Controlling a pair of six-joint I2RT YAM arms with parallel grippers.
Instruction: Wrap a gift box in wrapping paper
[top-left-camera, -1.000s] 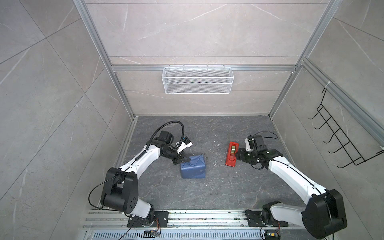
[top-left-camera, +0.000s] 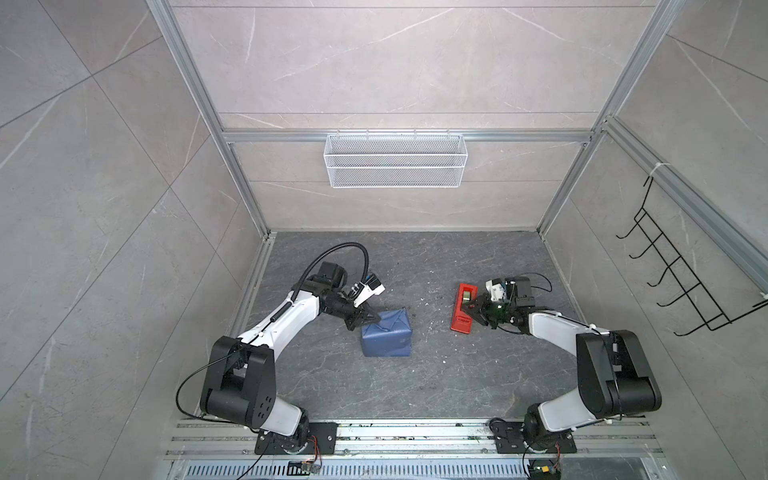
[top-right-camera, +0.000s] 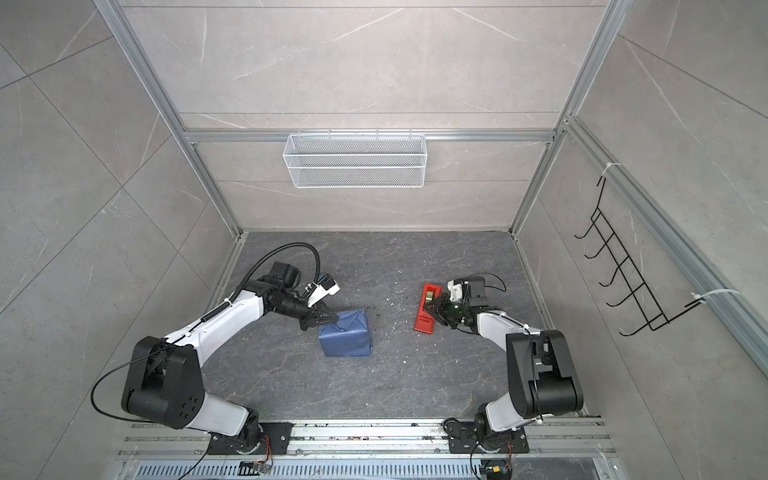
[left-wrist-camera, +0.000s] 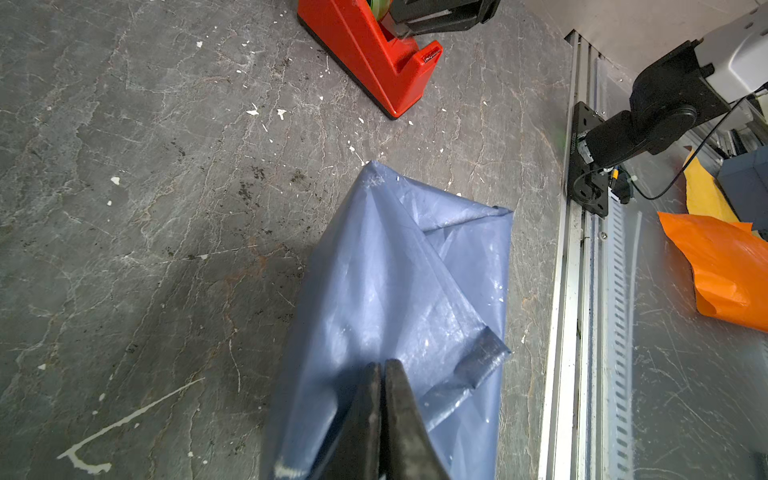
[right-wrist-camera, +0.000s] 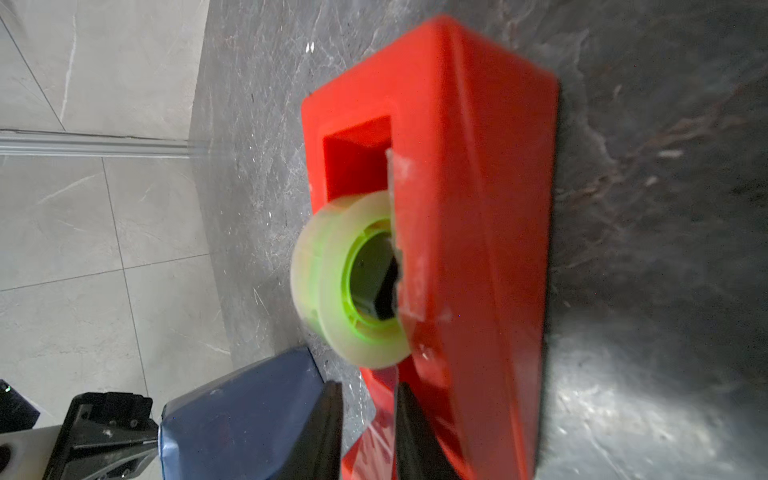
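The box wrapped in blue paper (left-wrist-camera: 376, 272) stands on the table, its folded end and a loose flap (left-wrist-camera: 480, 356) showing in the left wrist view. My left gripper is over the paper, fingertips close together; whether they pinch it is hard to tell. A red tape dispenser (right-wrist-camera: 480, 200) with a roll of clear tape (right-wrist-camera: 352, 280) stands to the right of the box. My right gripper is at the dispenser's front part with a gap between its fingers. A clear tape strip (right-wrist-camera: 385, 408) runs down near the right finger.
Grey table (top-left-camera: 432, 376) is bare between the box and the dispenser and in front of them. Orange paper (left-wrist-camera: 724, 264) lies off the table beyond the front rail. A white wire basket (top-left-camera: 396, 160) hangs on the back wall, a black hook rack (top-left-camera: 680, 264) on the right.
The right arm has drawn in, bringing its gripper leftward over the dispenser from its right side. The left arm, the blue box and the dispenser look unmoved.
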